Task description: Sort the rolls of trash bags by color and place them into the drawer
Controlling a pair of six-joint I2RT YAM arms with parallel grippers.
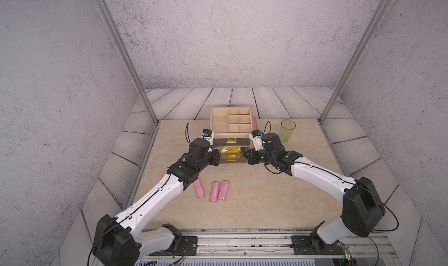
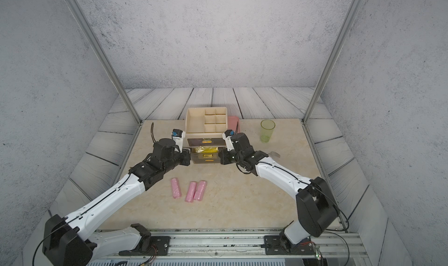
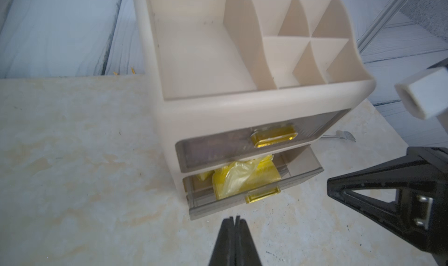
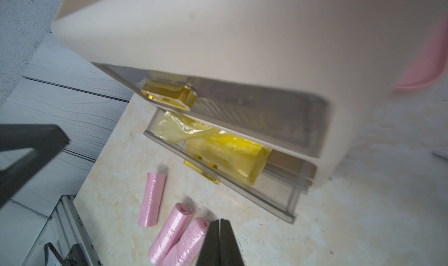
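The beige organizer (image 3: 261,95) has its lower drawer (image 3: 205,210) pulled out, with crumpled yellow bag rolls (image 4: 228,158) lying inside. The upper drawer (image 3: 214,149) is closed. Three pink rolls lie on the table: a lone one (image 4: 151,198) and a pair (image 4: 170,233) side by side. My left gripper is shut with nothing between its fingers, just in front of the drawer's left end. My right gripper is also shut and empty, before the drawer's right end.
A green tumbler (image 2: 267,131) stands at the back right. A pink object (image 2: 233,123) sits behind the organizer's right side. A small metal utensil (image 3: 343,136) lies right of it. The front right of the table (image 1: 261,205) is clear.
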